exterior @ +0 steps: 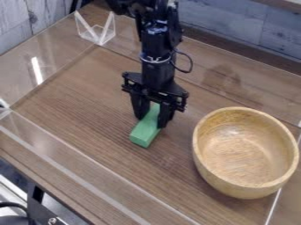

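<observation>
My black gripper (153,110) reaches down from the top centre over a small green block (144,132) on the wooden table (70,123). Its fingers straddle the block's upper end and look closed on it; the lower part of the block rests on or just above the tabletop, which I cannot tell exactly.
A large tan round bowl (245,149) stands to the right, a short way from the block. The left and front of the table are clear. A pale wall runs behind, with small clear plastic pieces at the table's left and back edges.
</observation>
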